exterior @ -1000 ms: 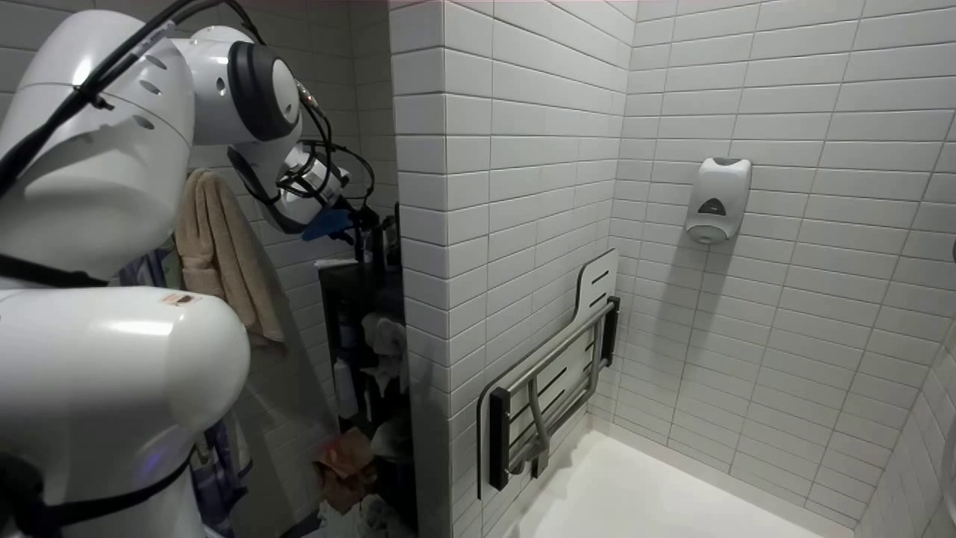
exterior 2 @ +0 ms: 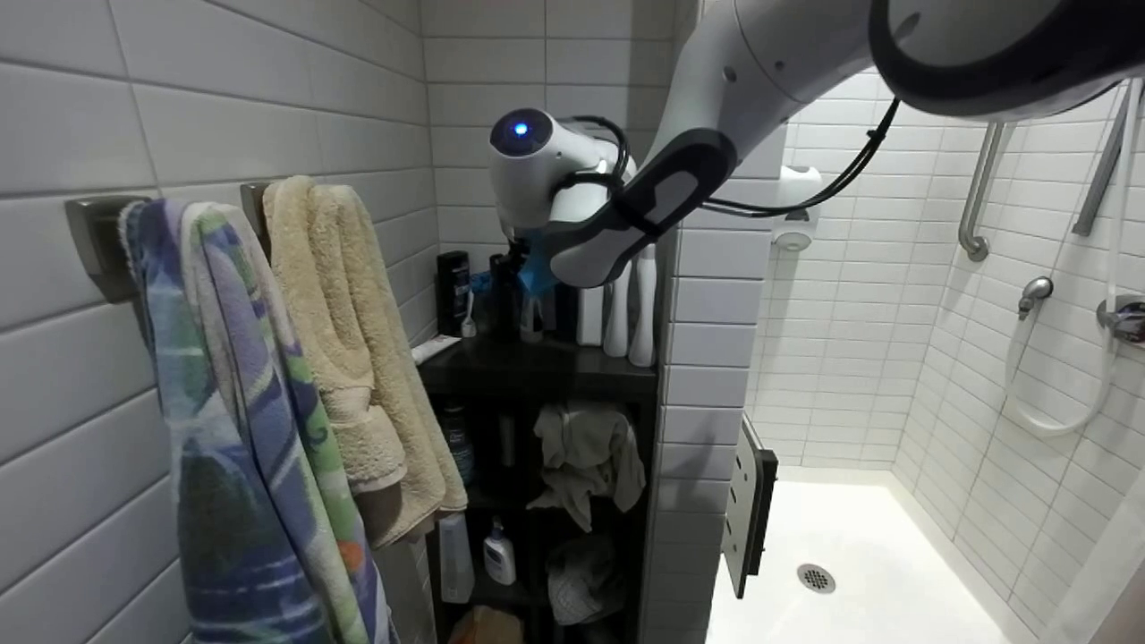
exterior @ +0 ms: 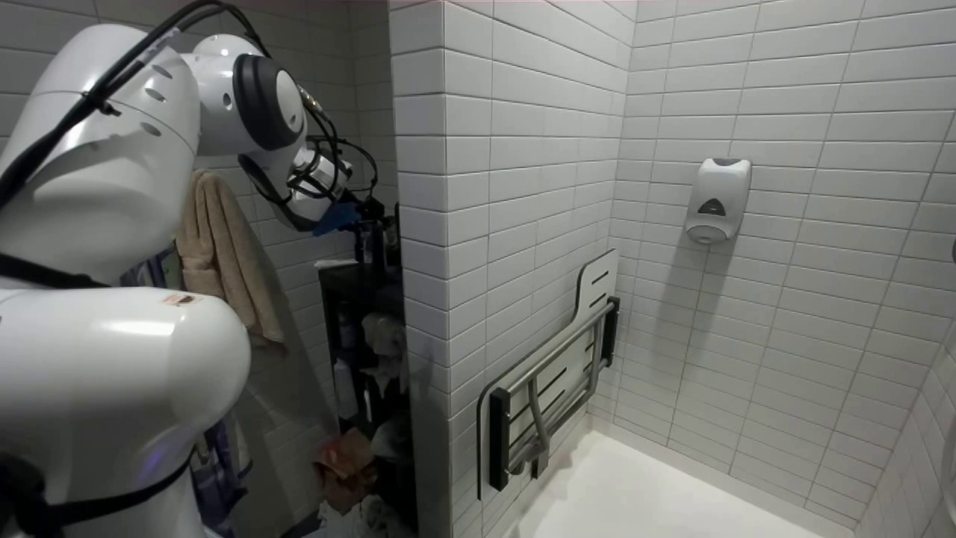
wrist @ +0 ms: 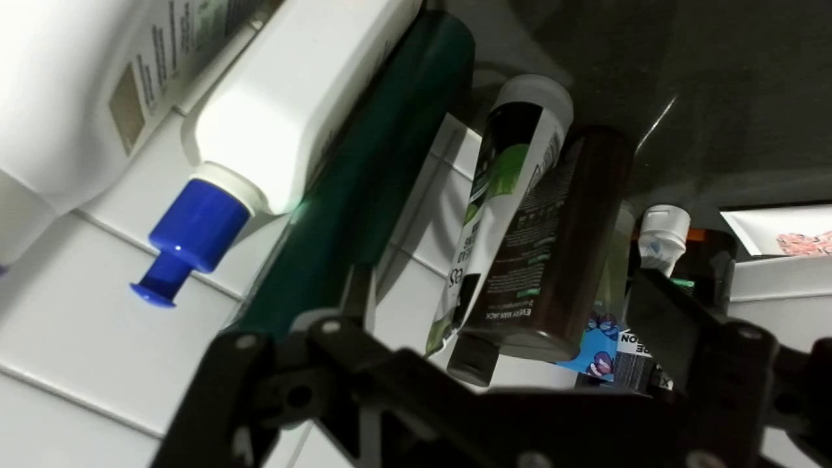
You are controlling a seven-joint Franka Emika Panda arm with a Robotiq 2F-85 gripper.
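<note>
In the wrist view my gripper is open, one finger at each side of the picture's middle. A dark brown bottle [wrist: 546, 257] and a white, black and green tube [wrist: 511, 156] show in the space between the fingers, and neither is gripped. How far the fingertips are from them is hard to tell. Beyond the left finger stands a dark green bottle [wrist: 374, 171]. A blue-capped white bottle [wrist: 288, 86] is farther left. In exterior view 2 the arm's wrist hides most of the gripper above the black shelf [exterior 2: 537, 370].
Small toiletries, including a white-capped tube [wrist: 663, 230], crowd the right finger. White bottles [exterior 2: 641, 311] line the shelf's right end by the tiled wall [exterior 2: 714, 322]. Towels [exterior 2: 343, 354] hang on the left. A patch of bare shelf top [wrist: 717, 93] shows in the wrist view.
In exterior view 1 the arm and its wrist have shifted slightly to the right, toward the shelf's bottles. The surroundings look the same.
</note>
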